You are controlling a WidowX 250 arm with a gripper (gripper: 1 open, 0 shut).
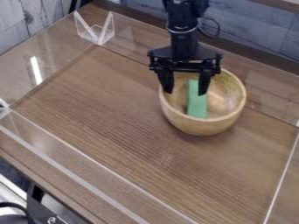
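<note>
A round light-wood bowl (215, 120) sits on the wooden table (87, 131), with a pale green oblong object (197, 100) lying inside it. My black gripper (184, 85) stands open over the left and back part of the bowl, its two fingers pointing down on either side, with nothing visible held between them. The upper part of the green object is just right of and below the gripper's middle.
A clear plastic V-shaped piece (96, 28) stands at the back left, near the table's edge. The left and front of the table are mostly clear. A dark round item (12, 213) is at the bottom left corner.
</note>
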